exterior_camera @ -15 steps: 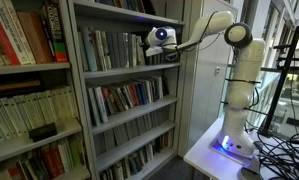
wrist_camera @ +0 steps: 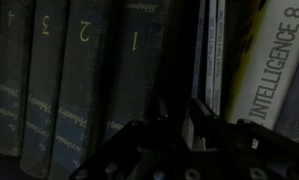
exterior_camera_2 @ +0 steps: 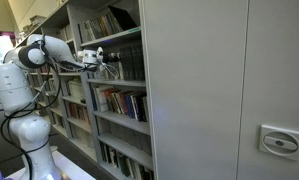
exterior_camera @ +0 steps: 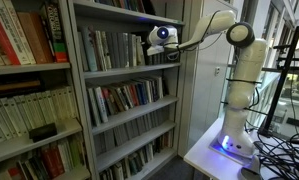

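My gripper (exterior_camera: pixel 147 46) is up at the upper shelf of the tall grey bookcase, its tips close to the row of books (exterior_camera: pixel 119 50). In exterior view 2 the wrist and gripper (exterior_camera_2: pixel 106 64) reach toward the same row from the left. The wrist view is very dark. Its black fingers show low in the picture, a little apart, and nothing can be made out between them. Ahead is a dark slot between a blue volume marked 1 (wrist_camera: pixel 134 65) and some thin pale-edged books (wrist_camera: pixel 209 60). A white and yellow book reading INTELLIGENCE 8 (wrist_camera: pixel 269 65) leans to the right.
More numbered blue volumes (wrist_camera: pixel 74 90) stand to the left of volume 1. Shelves above and below the gripper hold further books (exterior_camera: pixel 119 98). A white table (exterior_camera: pixel 214 160) bears the arm's base. A plain grey panel (exterior_camera_2: pixel 194 90) closes the bookcase's right side.
In exterior view 1, the arm and gripper are at nearly the same spot by the shelf as about a second ago. No book has visibly moved.
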